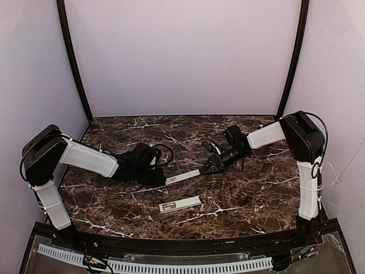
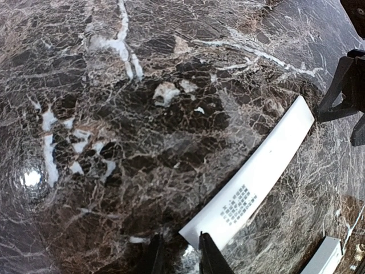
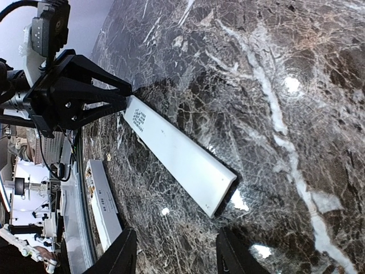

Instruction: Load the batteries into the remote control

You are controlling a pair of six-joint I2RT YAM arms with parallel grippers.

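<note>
A long white strip with a speckled patch [image 1: 182, 176] [image 2: 262, 164] [image 3: 174, 151], likely the remote's cover, lies on the marble table between my grippers. My left gripper [image 1: 162, 180] is at its left end, fingers apart; my right gripper [image 1: 205, 169] is at its right end, fingers apart. Neither visibly holds it. Nearer the front lies the white remote body [image 1: 180, 204] [image 3: 101, 202], with a battery [image 1: 169, 205] visible in its compartment at the left end.
The marble table [image 1: 251, 205] is clear around the two pieces, at the back and at both front corners. Walls stand at the back and sides; a dark frame edge [image 1: 188, 241] runs along the front.
</note>
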